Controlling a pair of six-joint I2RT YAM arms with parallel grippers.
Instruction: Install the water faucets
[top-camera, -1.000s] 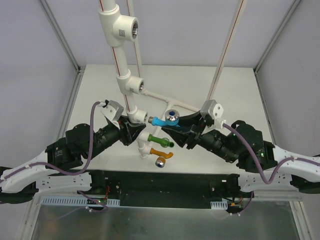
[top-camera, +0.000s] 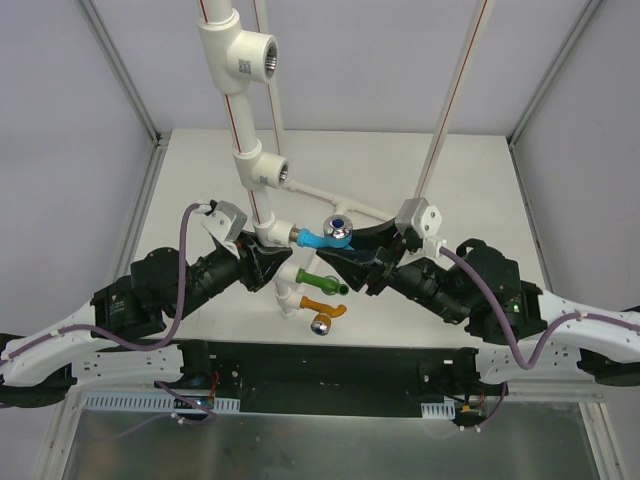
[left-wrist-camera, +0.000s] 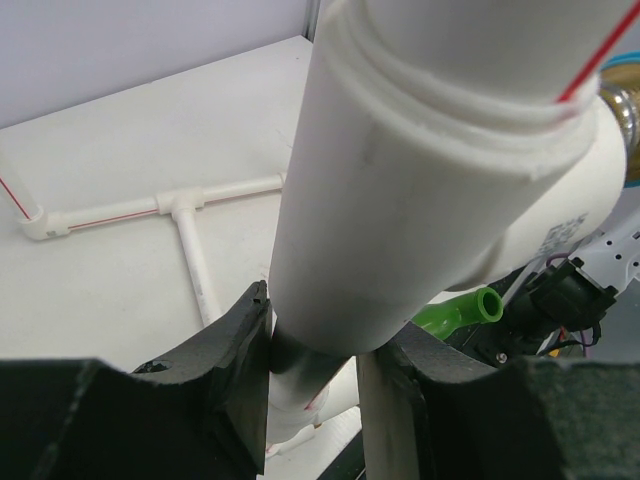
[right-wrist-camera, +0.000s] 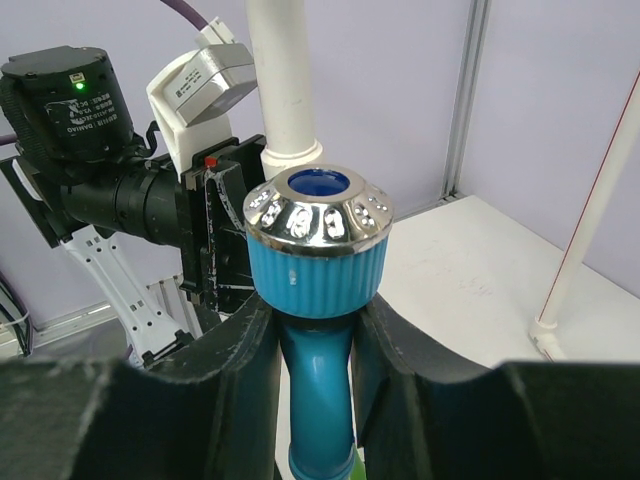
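Note:
My right gripper (top-camera: 350, 264) is shut on the blue faucet (top-camera: 312, 239), whose chrome-rimmed knob (right-wrist-camera: 320, 210) points up. In the top view the faucet's brass threaded end meets the mouth of a white side socket (top-camera: 280, 232) on the upright pipe; how deep it sits cannot be told. My left gripper has its fingers on both sides of the upright white pipe (left-wrist-camera: 335, 200), shut on it just below a thick fitting. Lower on the pipe, a green faucet (top-camera: 318, 282) and an orange faucet (top-camera: 322, 306) stick out to the right.
Higher up, two empty threaded sockets (top-camera: 262, 56) face right. Thin white pipes (top-camera: 345, 200) run over the white board (top-camera: 350, 150) behind. Both arms stand close together around the pipe, leaving a narrow gap between them.
The right gripper has carried the blue faucet slightly left, bringing its brass end from just short of the socket up to its mouth. The left gripper has stayed in place.

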